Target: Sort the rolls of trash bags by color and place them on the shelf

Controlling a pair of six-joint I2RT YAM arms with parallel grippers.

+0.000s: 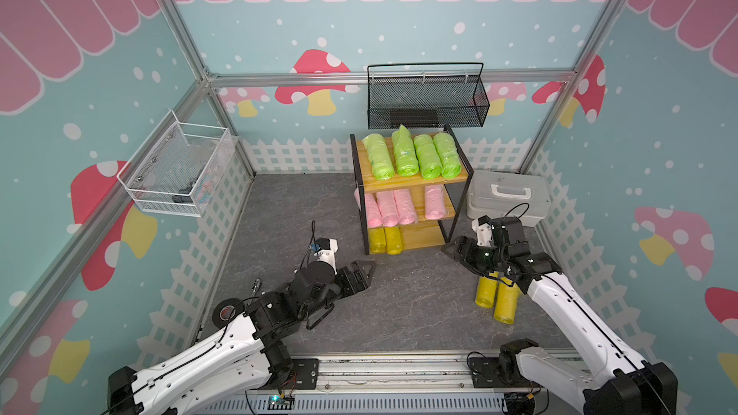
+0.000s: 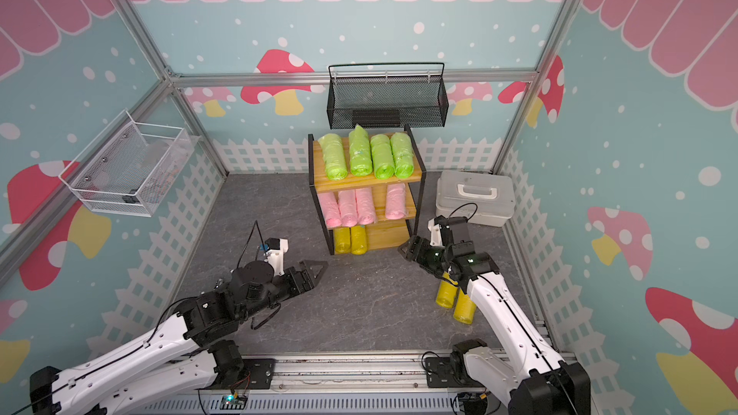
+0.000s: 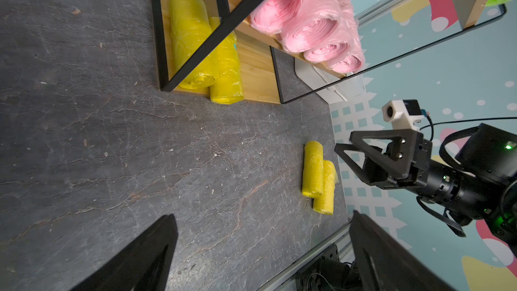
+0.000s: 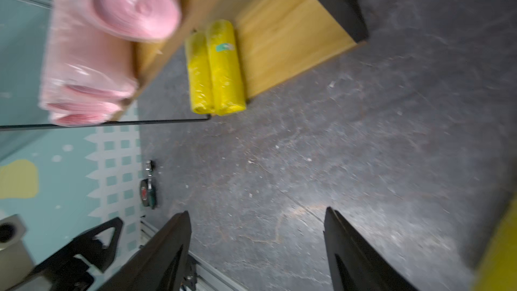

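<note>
Green rolls [image 1: 426,156] fill the top tier of the wooden shelf [image 1: 407,181]. Pink rolls [image 2: 365,204] lie on the middle tier, two yellow rolls [image 2: 358,239] on the bottom board's left part. Two more yellow rolls [image 1: 504,301] lie on the floor at the right, partly under my right arm. My right gripper [image 1: 455,250] is open at the shelf's front right, nothing between its fingers, above and left of the loose rolls. My left gripper [image 1: 366,276] stands open and empty over the floor in front of the shelf's left side.
A grey case [image 1: 507,188] sits right of the shelf. A black mesh basket [image 1: 427,103] hangs behind it, a white wire basket [image 1: 177,169] on the left wall. The bottom board's right part and the central floor are clear.
</note>
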